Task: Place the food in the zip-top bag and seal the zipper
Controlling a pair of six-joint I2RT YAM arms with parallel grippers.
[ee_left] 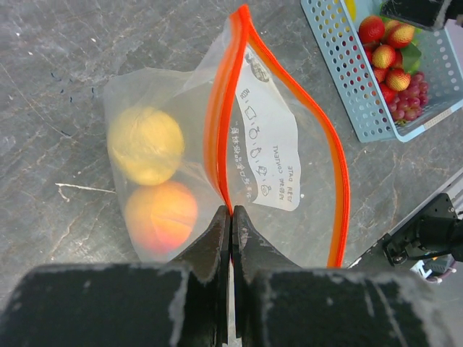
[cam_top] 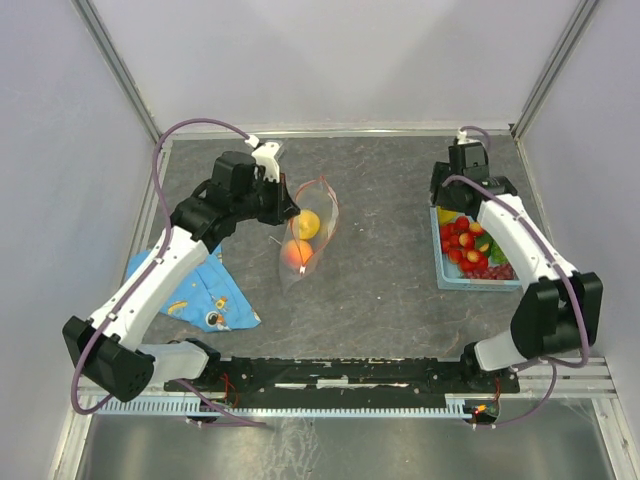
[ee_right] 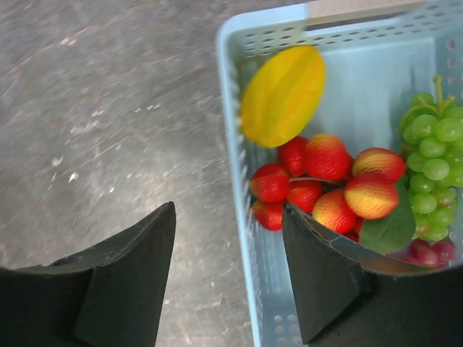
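My left gripper is shut on the orange zipper edge of the clear bag (ee_left: pixel 281 238), holding it up. A yellow fruit (ee_left: pixel 145 144) and a peach (ee_left: pixel 160 217) are inside. My right gripper is open above the left rim of the blue basket (ee_right: pixel 235 144), with nothing between its fingers. In the basket lie a yellow oval fruit (ee_right: pixel 282 94), several red fruits (ee_right: pixel 325 159), green grapes (ee_right: pixel 434 144) and red grapes (ee_right: pixel 441 253).
A blue printed cloth (cam_top: pixel 205 300) lies at the left under the left arm. The grey table (cam_top: pixel 370 290) is clear between bag and basket.
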